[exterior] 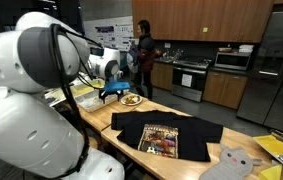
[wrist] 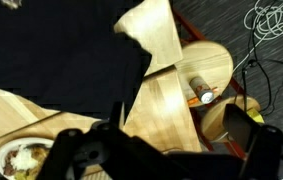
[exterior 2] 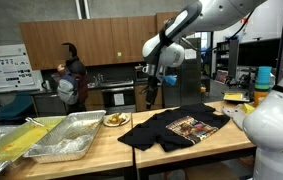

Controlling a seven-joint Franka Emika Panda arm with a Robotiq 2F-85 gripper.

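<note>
Over the table's edge area, my gripper stands open in the wrist view, its dark fingers wide apart and nothing between them. Beneath it lies bare wooden tabletop point(wrist: 166, 118) with the corner of a black cloth point(wrist: 71, 60). Exterior view 2 has the gripper point(exterior 2: 147, 92) pointing down above the table, behind the cloth's left part. A colourful printed item point(exterior: 159, 140) rests on the cloth.
A plate of food point(exterior: 131, 99) and a foil-like tray point(exterior 2: 66, 137) stand near the gripper. A grey mat point(exterior: 231, 163) lies at the near right. Stools point(wrist: 206, 62) with a small orange-labelled bottle point(wrist: 200, 90) are below the edge. A person stands behind.
</note>
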